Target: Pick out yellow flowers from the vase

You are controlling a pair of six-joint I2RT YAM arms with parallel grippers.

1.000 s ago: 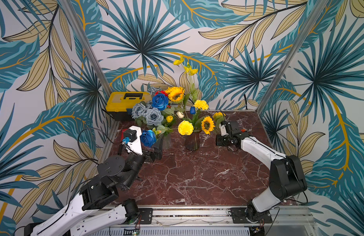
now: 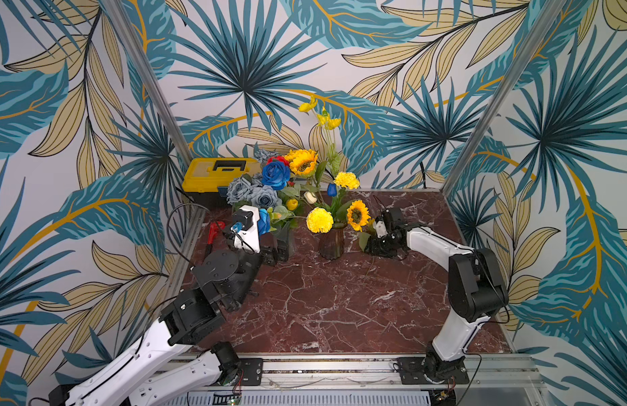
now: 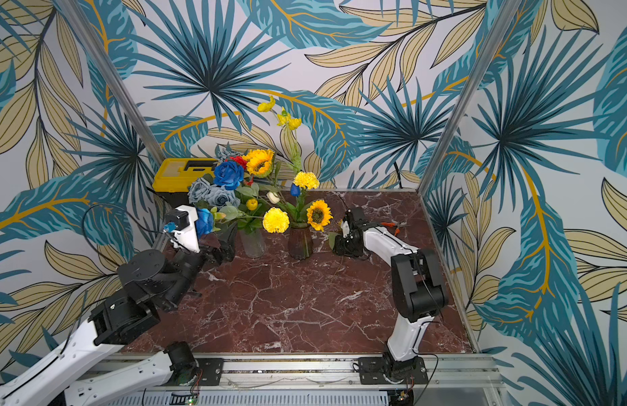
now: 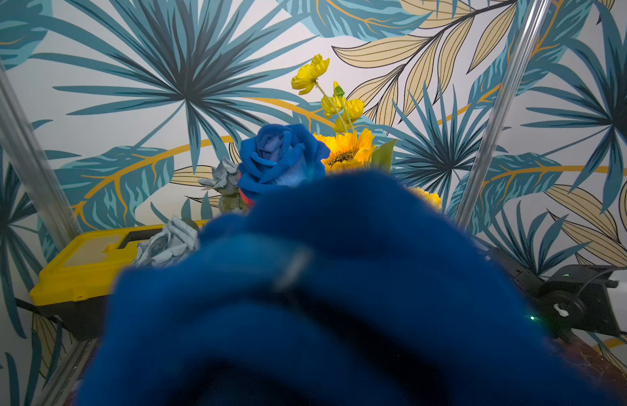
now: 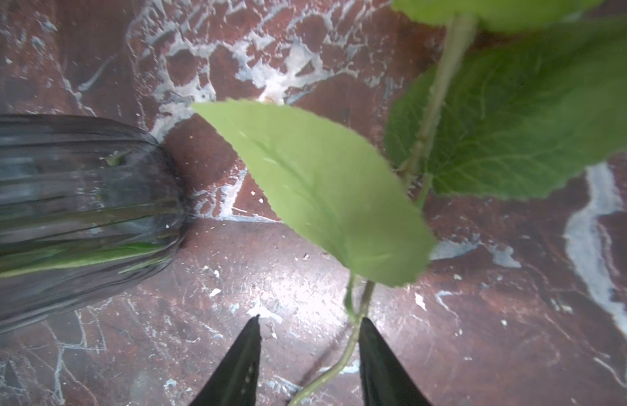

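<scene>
Yellow blooms rise over two vases: a sunflower (image 2: 357, 215), round yellow flowers (image 2: 319, 220), another sunflower (image 2: 301, 162) and a tall yellow sprig (image 2: 329, 121). Below them stand a dark brownish vase (image 2: 331, 243) and a clear vase (image 3: 253, 243). My right gripper is part open beside the dark vase. In the right wrist view a thin green stem (image 5: 350, 341) with a leaf (image 5: 340, 196) runs between its fingers; contact cannot be told. My left gripper (image 2: 275, 253) stands open by the clear vase. A blurred blue rose (image 4: 293, 291) hides its fingers in the left wrist view.
Blue and grey roses (image 2: 264, 197) crowd the back left, in front of a yellow toolbox (image 2: 218, 174). A red tool (image 2: 214, 231) lies left of the left arm. The front middle of the marbled table (image 2: 327, 304) is clear.
My left arm has moved forward, and the low blue rose has shifted up and right. The right gripper has moved left; a yellow flower near it is now mostly hidden.
</scene>
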